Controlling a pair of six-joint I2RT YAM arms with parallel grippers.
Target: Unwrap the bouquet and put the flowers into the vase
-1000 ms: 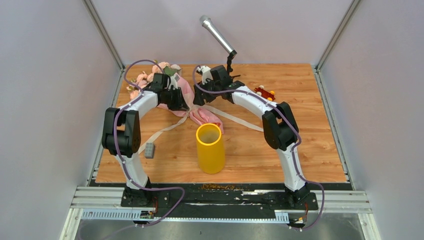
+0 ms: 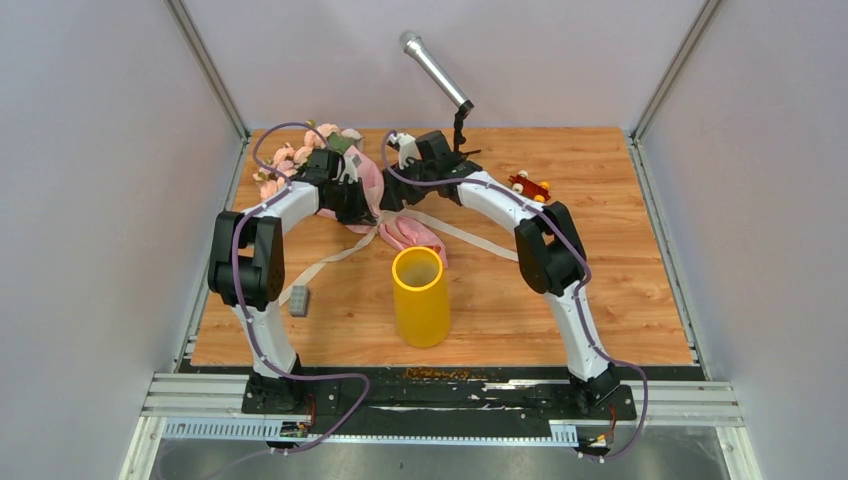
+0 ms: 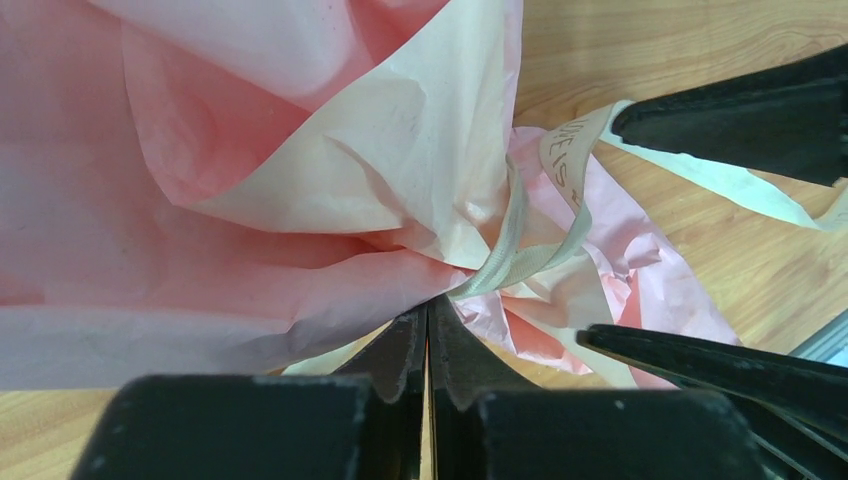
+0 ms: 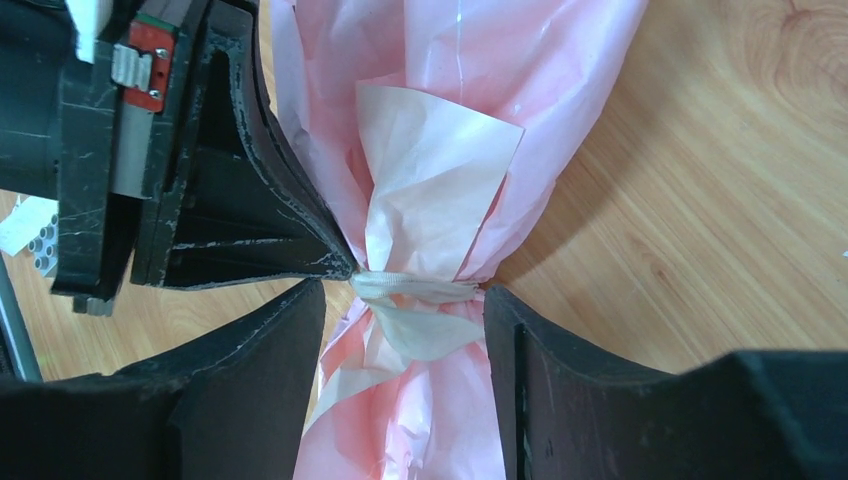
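Peach flowers (image 2: pixel 297 152) lie at the back left in pink wrapping (image 2: pixel 408 232), cinched by a cream ribbon (image 4: pixel 425 290). The yellow vase (image 2: pixel 421 310) stands upright at the front middle, its mouth upward. At the tied waist, the fingers of my left gripper are close together, tips against the wrapping's edge by the ribbon. Whether any paper or ribbon is pinched there is hidden. My right gripper is open, one finger on either side of the waist, with the bound part visible between them.
A red toy (image 2: pixel 529 187) sits at the back right and a small grey block (image 2: pixel 299 301) at the front left. A silver cylinder (image 2: pixel 436 68) on a black stand rises behind the right arm. The table's right front is clear.
Both arms have shifted only very slightly, the right one a little to the left. The flowers, wrapping and vase stay where they were.
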